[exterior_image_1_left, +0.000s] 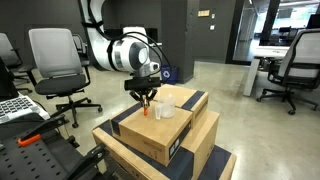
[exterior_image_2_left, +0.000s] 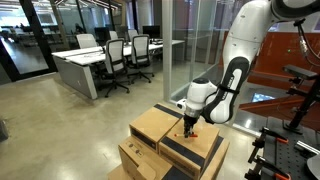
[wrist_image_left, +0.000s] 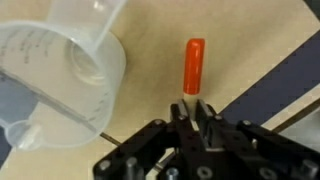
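Note:
My gripper is shut on the lower end of a slim orange-red object (wrist_image_left: 194, 66), whose rounded far part sticks out past the fingertips over the cardboard. Left of it in the wrist view stands a clear plastic cup (wrist_image_left: 108, 92), apart from the fingers. From the first exterior view, the gripper (exterior_image_1_left: 146, 102) points down over the box top, and the orange-red object (exterior_image_1_left: 146, 112) shows just beneath it. The clear cup (exterior_image_1_left: 168, 102) is to its right. Whether the object touches the cardboard, I cannot tell.
The cardboard box (exterior_image_1_left: 172, 143) carries a dark tape strip (wrist_image_left: 262, 85) along its top. More cardboard lies around it, with open floor beyond. A black table (exterior_image_1_left: 40, 160) is at the near left. Office chairs (exterior_image_1_left: 298, 65) stand farther off.

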